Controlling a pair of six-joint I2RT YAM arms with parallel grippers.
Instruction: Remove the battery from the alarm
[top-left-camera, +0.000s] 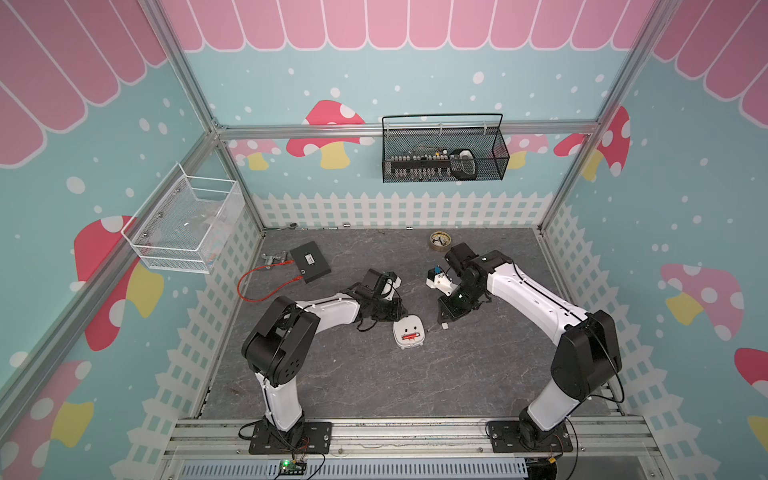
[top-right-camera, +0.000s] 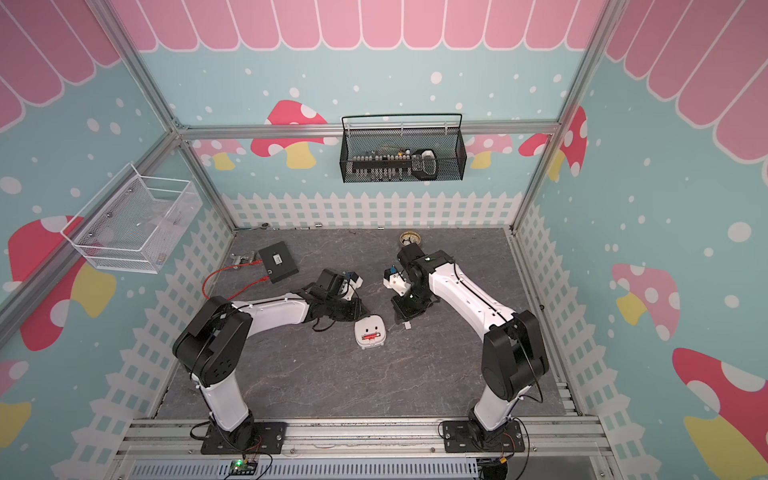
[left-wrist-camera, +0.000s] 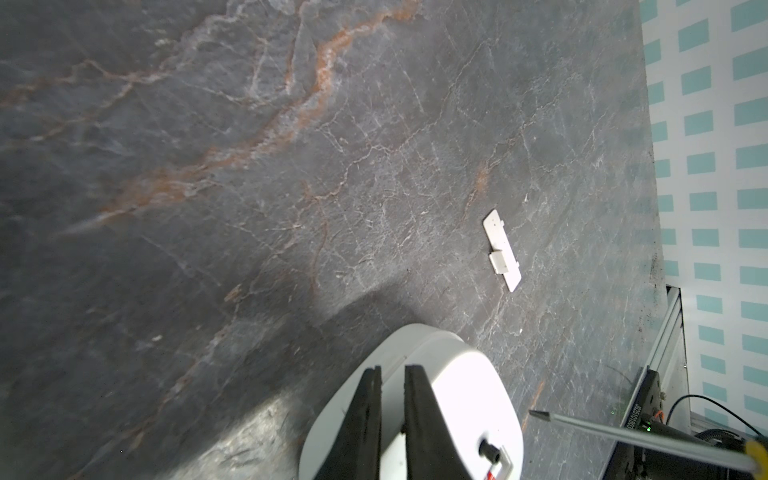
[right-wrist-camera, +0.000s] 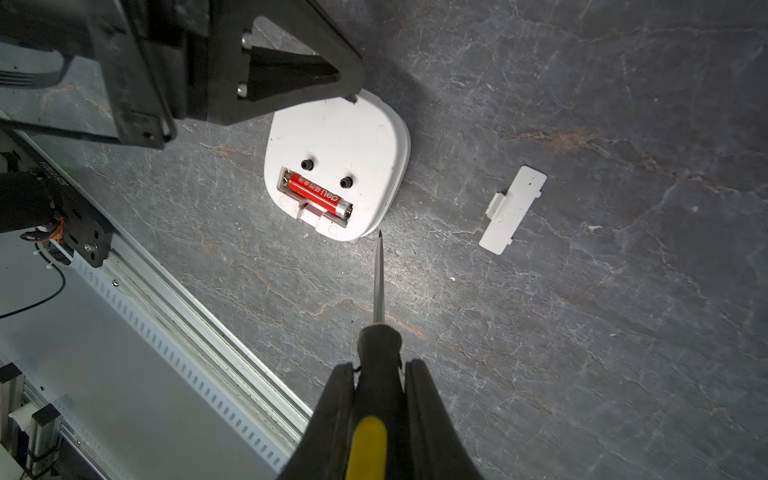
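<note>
The white alarm lies back up on the table, its battery compartment uncovered and a red battery inside. In the left wrist view my left gripper is shut on the alarm's rim at the back. My right gripper is shut on a screwdriver with a black and yellow handle; its tip hangs just beside the alarm's edge, near the battery compartment. A white battery cover lies loose on the table to the right of the alarm.
A dark box with red cords is at the back left, a tape roll at the back. Baskets hang on the walls. The front of the table is clear.
</note>
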